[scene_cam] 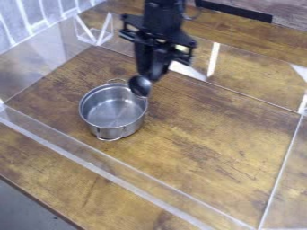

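My gripper (pixel 153 63) is raised over the back of the table, blurred by motion. A dark spoon-like object (pixel 140 85) with a rounded end hangs below it, just above the back right rim of a steel pot (pixel 113 113) with handles. Whether the fingers are shut on that object is too blurred to tell.
The wooden table (pixel 210 153) is clear to the right and front of the pot. Transparent strips or panels run along its edges. A white railing stands at the back left.
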